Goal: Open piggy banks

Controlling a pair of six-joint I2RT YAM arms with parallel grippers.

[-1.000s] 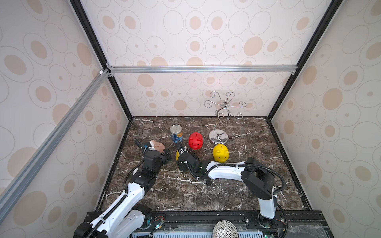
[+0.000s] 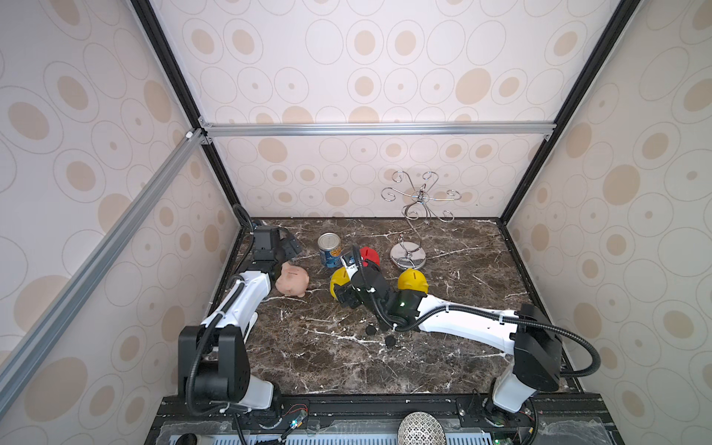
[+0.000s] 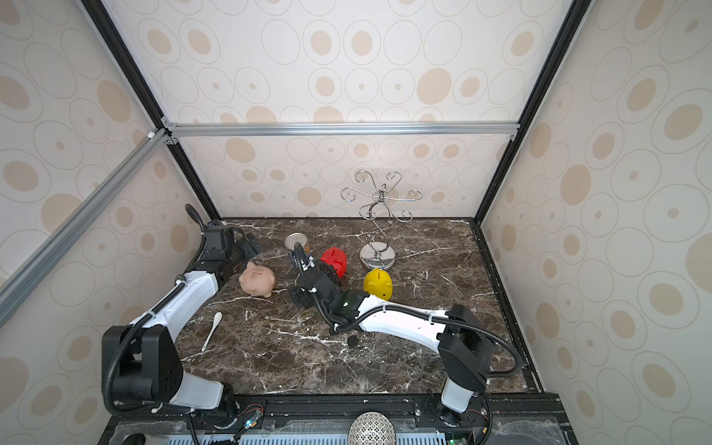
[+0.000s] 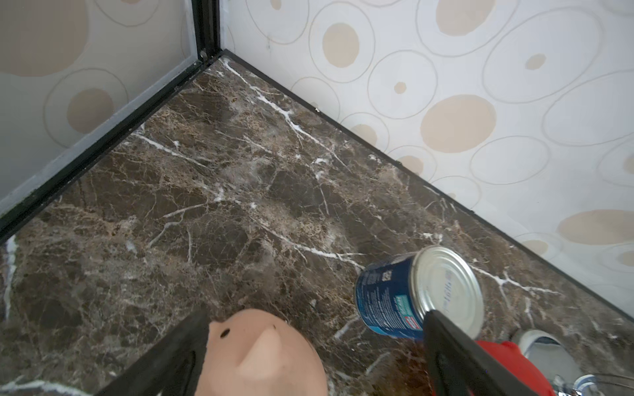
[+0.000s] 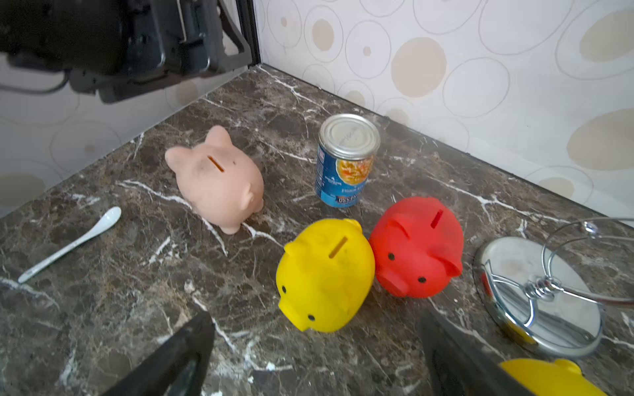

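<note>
A pink piggy bank (image 5: pixel 215 181) stands left of the blue can (image 5: pixel 343 178). A yellow piggy bank (image 5: pixel 325 276) and a red one (image 5: pixel 417 245) sit side by side; another yellow one (image 3: pixel 377 286) is at the right. Slots show on their tops; their undersides are hidden. My left gripper is open above and behind the pink bank, with nothing held. My right gripper is open over the near side of the middle yellow bank, empty.
A white spoon (image 5: pixel 66 246) lies at the left. A chrome wire stand (image 3: pixel 376 256) stands behind the right yellow bank. Small dark discs (image 2: pixel 391 341) lie at the front middle. The back left and far right of the table are clear.
My left arm has swung back and up, uncovering the pink bank. My right arm's elbow has shifted outward, with its gripper still around the middle banks.
</note>
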